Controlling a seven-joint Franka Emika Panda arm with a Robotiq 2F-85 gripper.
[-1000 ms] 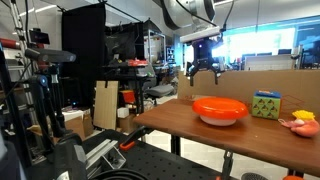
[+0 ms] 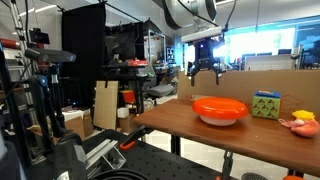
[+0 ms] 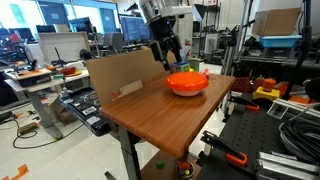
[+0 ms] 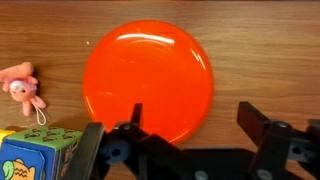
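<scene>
A round orange lid or disc (image 4: 148, 85) fills the middle of the wrist view. From the side it rests on top of a white bowl (image 2: 220, 121), covering its opening. My gripper is open, its two dark fingers spread wide with nothing between them. In the first exterior view the gripper (image 2: 205, 78) hangs above the table, clear of the orange disc by a good gap. What lies inside the bowl is hidden.
A colourful block with green and blue faces (image 2: 266, 104) stands behind the bowl. Beside it lies a pink soft toy (image 2: 301, 124). The wooden table (image 3: 160, 118) is bare on the side away from these things.
</scene>
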